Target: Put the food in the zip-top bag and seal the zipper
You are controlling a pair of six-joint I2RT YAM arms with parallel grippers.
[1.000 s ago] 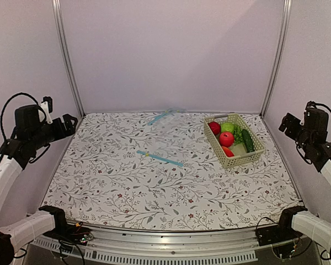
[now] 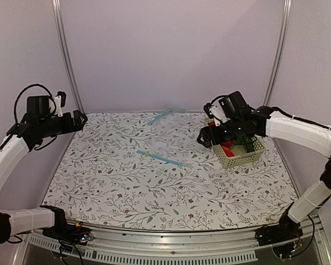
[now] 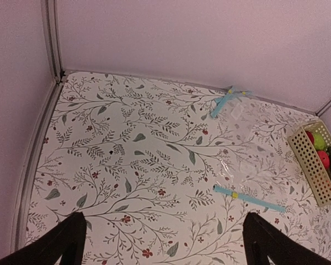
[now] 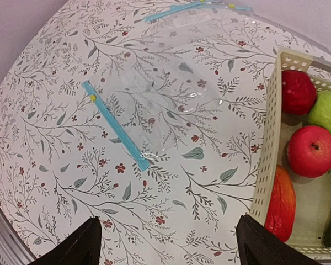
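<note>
Two clear bags with blue zipper strips lie flat on the patterned table: the nearer strip (image 2: 160, 158) at centre, the farther strip (image 2: 160, 117) at the back. A beige basket (image 2: 237, 162) on the right holds red fruits (image 4: 310, 150), a green fruit (image 4: 325, 113), an orange-red item (image 4: 280, 207) and a cucumber, partly hidden in the top view. My right gripper (image 2: 207, 135) hovers over the basket's left edge and the bags, open, with nothing between its fingers. My left gripper (image 2: 74, 122) stands open and empty above the table's left edge.
The left and front parts of the table (image 2: 110, 193) are clear. Walls stand at the back and both sides, with metal rails in the corners and along the front.
My right arm has swung left from the right wall to over the basket and the middle. My left gripper has shifted slightly; the bags and basket lie unmoved.
</note>
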